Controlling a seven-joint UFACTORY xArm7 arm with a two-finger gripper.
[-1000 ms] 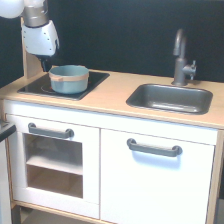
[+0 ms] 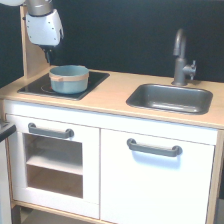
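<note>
A blue-grey pot (image 2: pixel 70 84) with light brown handles sits on the dark stovetop (image 2: pixel 36 86) at the left of a toy kitchen. My white arm reaches in from the top left. Its dark gripper (image 2: pixel 50 57) is small against the dark wall, just above and to the left of the pot, with no clear contact. Whether the fingers are apart or together is too dark to make out.
On the right, an empty metal sink (image 2: pixel 172 97) lies below a dark grey faucet (image 2: pixel 181 60). Bare wooden counter (image 2: pixel 112 95) separates stove and sink. Below are white doors with grey handles (image 2: pixel 154 149), the left one with a window.
The arm and gripper have risen and shifted slightly right. The pot stays in the same place on the stove.
</note>
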